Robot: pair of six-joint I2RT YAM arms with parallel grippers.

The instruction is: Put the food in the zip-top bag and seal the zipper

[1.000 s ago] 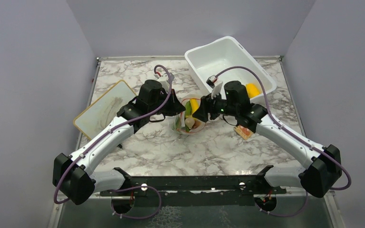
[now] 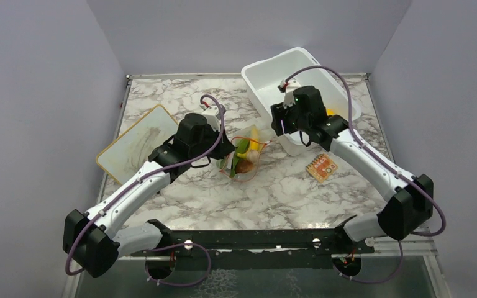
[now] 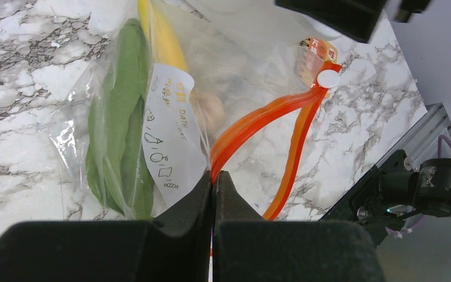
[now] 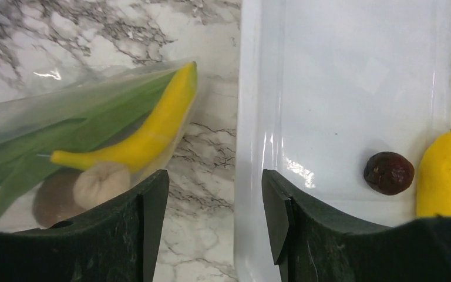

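A clear zip top bag (image 2: 242,162) with an orange zipper edge (image 3: 259,121) lies mid-table, its mouth gaping. Inside are a long green vegetable (image 3: 120,111), a yellow banana-like food (image 4: 147,138), a pale bulb (image 4: 101,184) and a brown round food (image 4: 53,197). My left gripper is shut on the zipper edge at the bag's left side. Above the near left rim of the white bin, my right gripper is open and empty. In the bin sit a dark red round food (image 4: 389,173) and a yellow food (image 4: 448,173).
The white bin (image 4: 248,147) stands at the back right, close to the bag. An orange patterned item (image 2: 321,167) lies right of the bag, and a white board (image 2: 136,141) at the left. The table's front is clear.
My right gripper has moved off the bag's mouth, right and back to the bin. The bag's mouth has shifted slightly and looks narrower. My left gripper has barely moved.
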